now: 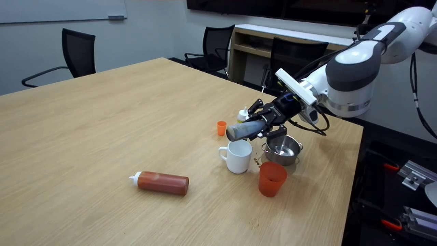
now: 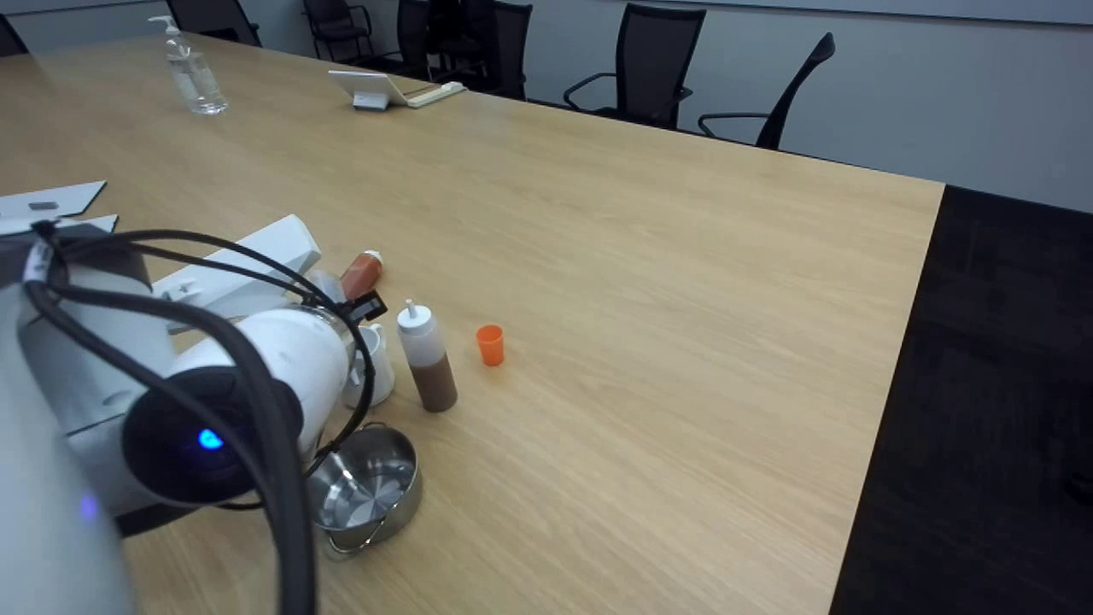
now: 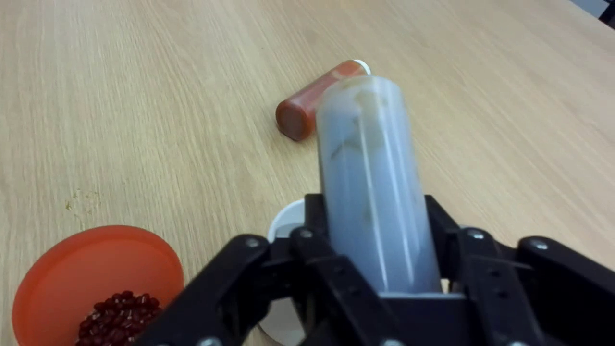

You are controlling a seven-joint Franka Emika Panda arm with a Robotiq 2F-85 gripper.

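Observation:
My gripper point(image 1: 265, 118) is shut around a translucent, greyish bottle point(image 1: 244, 131) with brown smears inside, its fingers point(image 3: 315, 216) on either side. The bottle hangs tilted above the far side of a white mug point(image 1: 238, 158), one end pointing away from my gripper. Brown specks point(image 1: 257, 162) lie on the table between the mug and a steel pot point(image 1: 282, 151). In the wrist view the mug point(image 3: 283, 320) is mostly hidden behind my gripper. Whether anything is in the mug cannot be made out.
A red cup point(image 1: 272, 180) holding dark red beans point(image 3: 122, 316) stands near the mug. A red sauce bottle point(image 1: 163, 182) lies on its side. Behind the mug are a brown sauce bottle point(image 2: 432, 374) and a small orange cup point(image 2: 491, 345). The table's left side is clear.

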